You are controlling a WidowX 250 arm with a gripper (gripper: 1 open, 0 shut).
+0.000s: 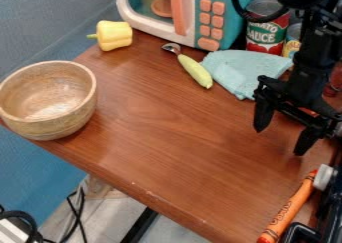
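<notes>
My black gripper (283, 129) hangs over the right part of the wooden table (160, 157), fingers open and pointing down, with nothing visible between them. Behind it lie a light blue cloth (235, 69) and a spoon with a yellow handle (197, 71). A wooden bowl (43, 102) sits at the left edge. A yellow pepper (114, 35) rests at the back left.
A toy microwave (182, 12) and red cans (265, 35) stand along the back. An orange crayon-shaped object (287, 212) lies at the front right edge. The middle of the table is clear. A spoon (174, 48) lies near the microwave.
</notes>
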